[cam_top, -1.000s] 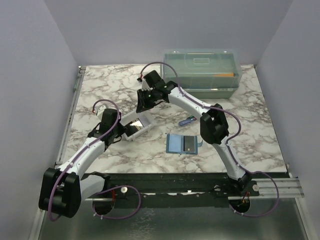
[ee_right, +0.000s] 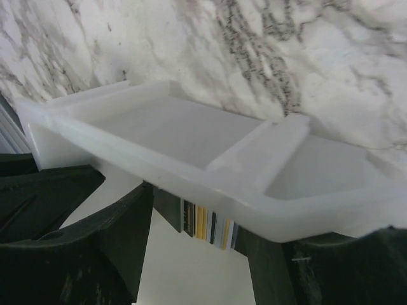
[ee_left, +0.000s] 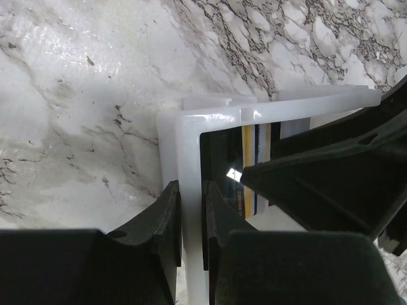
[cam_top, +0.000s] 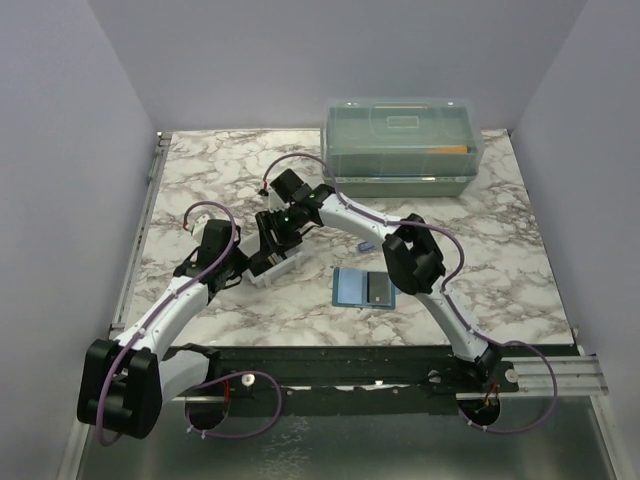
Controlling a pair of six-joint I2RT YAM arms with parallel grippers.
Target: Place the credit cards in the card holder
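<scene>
The white card holder [ee_left: 191, 165] stands at the left of the table, a row of cards [ee_left: 254, 171] inside it, edges yellow, dark and silver. My left gripper is shut on the holder's wall. My right gripper is open over the holder, its tips down around the row of cards, as the right wrist view shows; whether they touch the cards I cannot tell. In the left wrist view its dark finger [ee_left: 318, 165] reaches across the holder from the right.
A blue and grey tray [cam_top: 350, 288] lies at front centre. A small blue object [cam_top: 365, 246] lies beside the right arm. A large translucent green box [cam_top: 400, 140] stands at the back right. The right of the table is otherwise clear.
My right gripper has moved down and left, from above the back of the holder onto it. The left gripper has stayed in place on the holder.
</scene>
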